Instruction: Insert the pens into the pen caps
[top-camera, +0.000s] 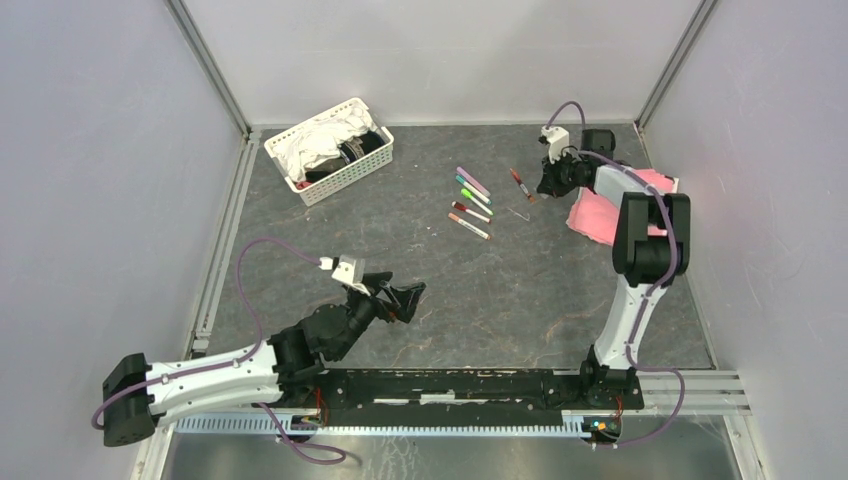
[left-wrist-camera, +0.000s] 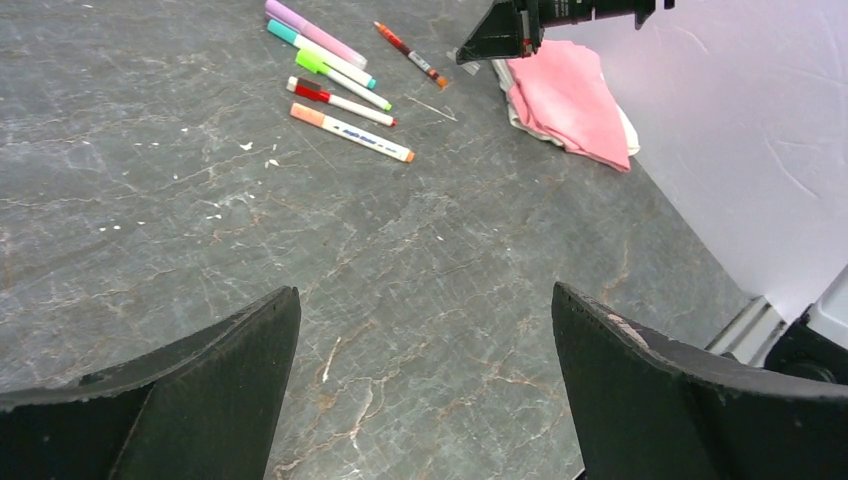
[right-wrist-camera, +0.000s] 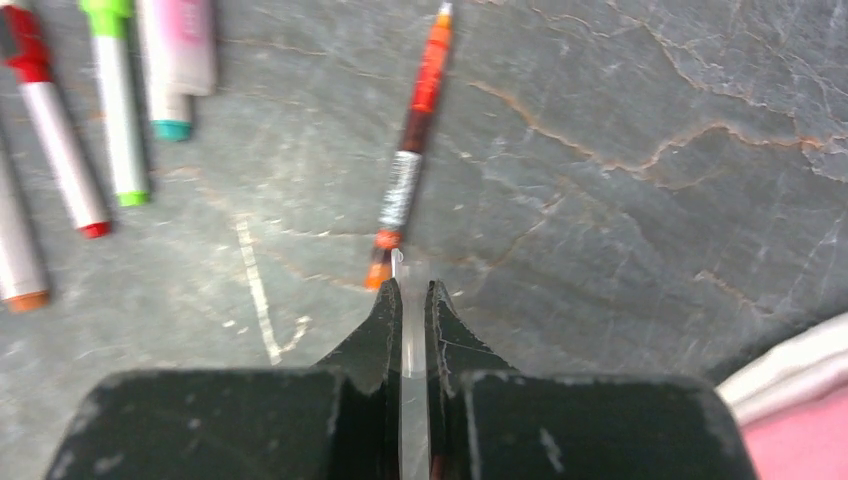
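Note:
My right gripper is shut on a clear cap (right-wrist-camera: 413, 330), just beside a red-and-orange pen (right-wrist-camera: 423, 85) on the table. To its left lie an orange marker (left-wrist-camera: 350, 133), a red marker (left-wrist-camera: 355, 108), a green marker (left-wrist-camera: 358, 88), a teal marker (left-wrist-camera: 300, 43) and a pink-purple marker (left-wrist-camera: 333, 44), in a loose row. My left gripper stands open and empty at the front left, well away from the pens.
A white basket (top-camera: 349, 176) with cloths is at the back left. Pink and white cloths (left-wrist-camera: 565, 95) lie by the right wall. The middle and front of the table (top-camera: 480, 300) are clear; a thin pale strip (right-wrist-camera: 255, 280) lies near the pens.

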